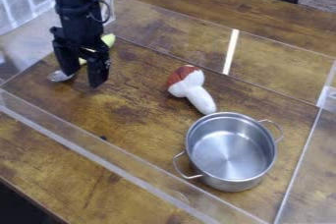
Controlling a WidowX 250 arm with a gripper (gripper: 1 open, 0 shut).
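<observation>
My black gripper [82, 67] hangs low at the left of the camera view, fingers pointing down over a silver spoon [62, 74] and a yellow-green object [108, 39], both partly hidden behind it. Whether it is open or shut on anything I cannot tell. A red and white plush object [191, 88], shaped like a mushroom, lies at the centre right. A steel pot [230, 152] with two side handles stands at the lower right.
The wooden table [132, 120] is bare in the middle and along the back. Clear low walls or panels border the front and right. A white strip [231, 51] marks the back right.
</observation>
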